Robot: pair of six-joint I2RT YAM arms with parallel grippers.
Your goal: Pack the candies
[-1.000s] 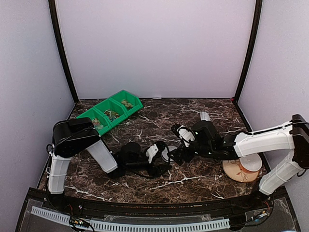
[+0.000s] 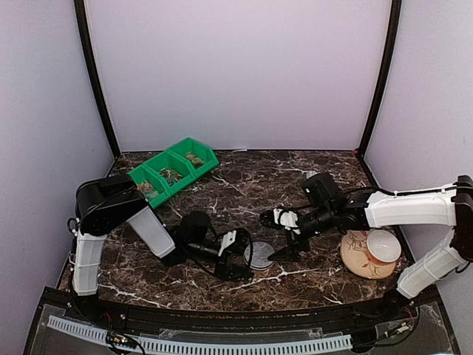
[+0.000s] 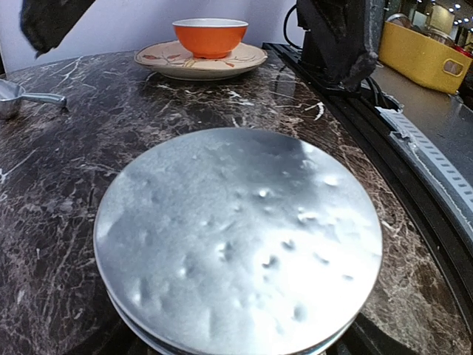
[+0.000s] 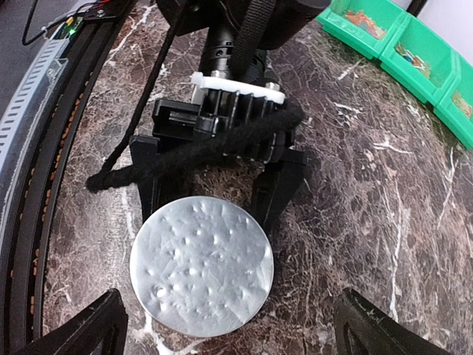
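Observation:
A round container with a dented silver lid fills the middle of the left wrist view, its sides mostly hidden. My left gripper is shut on it, one dark finger at each side of the container. In the top view the lid shows between the two grippers. My right gripper is just to its right, open, with its fingers wide apart and the lid between and beyond them. Candies lie in the compartments of the green bin at the back left.
An orange bowl stands on a patterned plate at the right of the table. A metal scoop lies at the left edge of the left wrist view. Bare marble stretches behind the arms.
The left gripper and the lidded container have shifted toward the table's front edge. The right gripper has drawn off a little to the right and come forward beside the lid.

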